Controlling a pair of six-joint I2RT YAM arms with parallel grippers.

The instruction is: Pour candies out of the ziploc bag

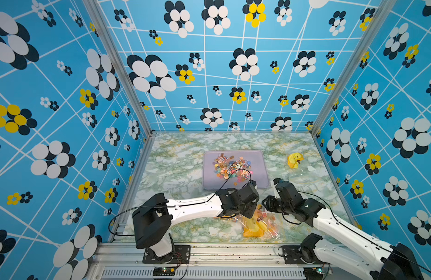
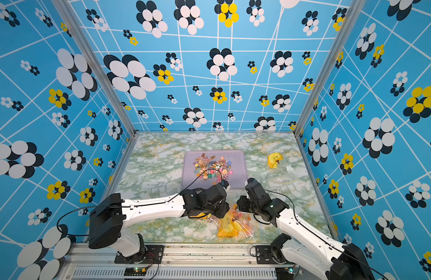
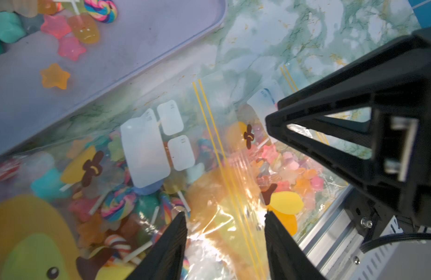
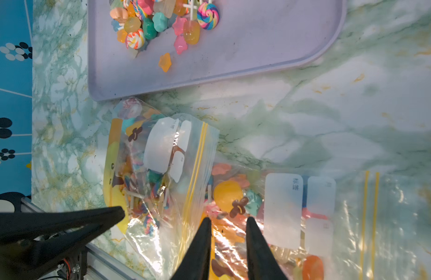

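Two clear ziploc bags of candies, overlapping, lie on the marble table in front of the tray, one bag [image 3: 145, 149] under my left gripper, whose fingers stand apart above it near the yellow zip lines. My right gripper hovers over the other bag [image 4: 283, 205], its fingers parted, with nothing seen held between them. In the top views the arms hide part of both bags. A lilac tray [image 1: 210, 177] behind them holds a pile of loose candies [image 1: 231, 165].
A yellow duck-like item [image 1: 294, 160] sits at the back right beside a small white piece [image 1: 311, 168]. The table is clear left of the tray. The metal rail [image 1: 210, 247] runs along the front edge.
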